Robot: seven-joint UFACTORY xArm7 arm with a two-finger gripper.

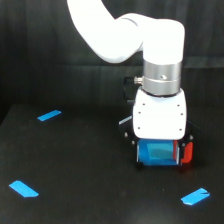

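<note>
The white arm reaches down from the top of the camera view and ends in my gripper (159, 147), which hangs low over the dark table. Just under the gripper's white housing shows a blue block-like thing (157, 153), its upper part hidden by the housing. A red thing (188, 153) sits close against its right side, partly covered by dark gripper parts. The fingers are dark on a dark background. Whether they are spread around the blue thing or pressed on it cannot be made out.
Flat blue strips lie on the table: one at the far left (49, 115), one at the near left (23, 188) and one at the near right (195, 197). The left and middle of the table are otherwise bare. A dark curtain (45, 55) hangs behind.
</note>
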